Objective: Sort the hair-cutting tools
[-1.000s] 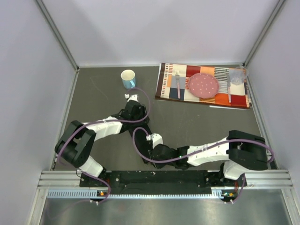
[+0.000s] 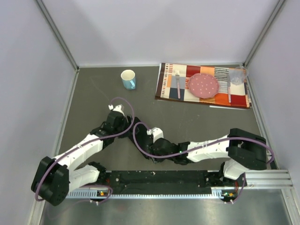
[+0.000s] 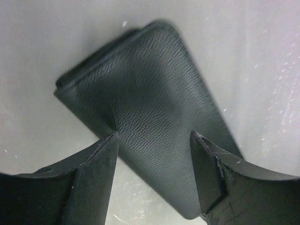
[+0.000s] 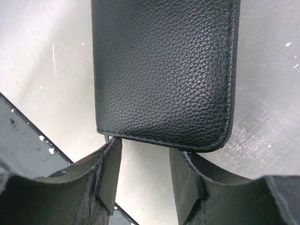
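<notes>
A black leather-like case (image 2: 142, 135), which looks folded closed, lies slantwise on the grey table between my two arms. The left wrist view shows its far end, with layered edges, and its broad face (image 3: 145, 103). Over that face my left gripper stands part open, with no grip on the case visible. In the right wrist view the case's near end (image 4: 164, 79) fills the upper part. My right gripper is open at this end, fingertips close to the lower edge. No hair cutting tools show in any view.
A light blue mug (image 2: 128, 79) stands at the back left. At the back right, a patterned placemat (image 2: 164, 84) carries a pink plate (image 2: 203, 85), fork (image 2: 177, 84), knife (image 2: 229, 89) and clear cup (image 2: 238, 75). Mid-right table is clear.
My left arm has drawn back to the left and toward the front, its gripper moving away from the mug side. The right arm has hardly moved.
</notes>
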